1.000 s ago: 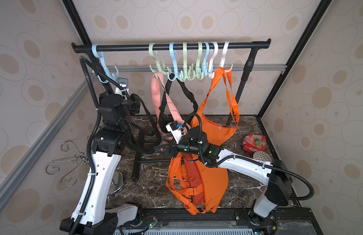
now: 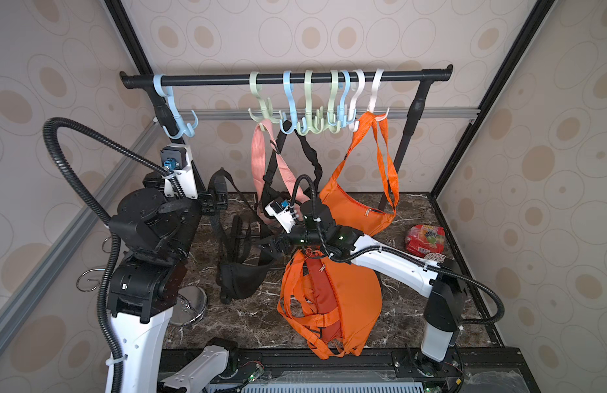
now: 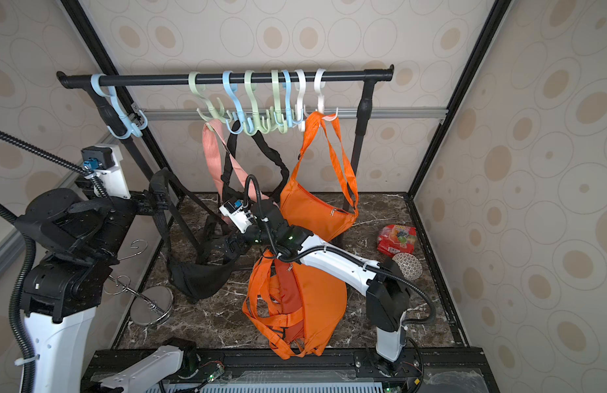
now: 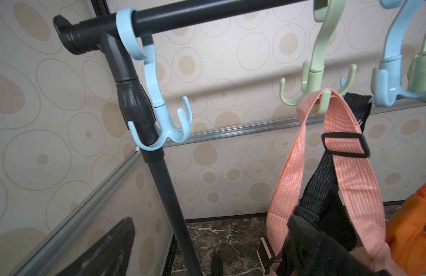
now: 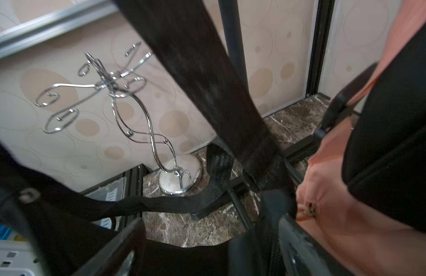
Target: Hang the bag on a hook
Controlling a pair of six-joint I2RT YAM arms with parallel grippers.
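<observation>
A black bag [image 2: 243, 280] hangs slack low between my two grippers, apparently clear of the floor. Its strap [image 3: 160, 208] rises to my left gripper [image 2: 217, 196]; what bears the strap there is hard to tell. In the left wrist view the fingers [image 4: 112, 246] of that gripper stand wide apart and no strap shows between them. My right gripper [image 2: 269, 246], also open, is at the bag's right side, with black fabric [image 5: 185, 257] in view between and beyond its fingers. An empty light blue hook [image 4: 163, 122] hangs at the rail's left end, above my left gripper.
More hooks line the black rail [image 2: 218, 80]. A pink strap [image 4: 291, 184], a black strap and an orange bag [image 2: 355, 213] hang there. Another orange bag [image 2: 355, 294] lies on the floor at front. A chrome stand [image 5: 179, 172] is at left. Bare rail separates the left hook from the others.
My left arm has swung toward the front and its gripper sits slightly higher. The bag's black body now sags lower and more openly between the grippers.
</observation>
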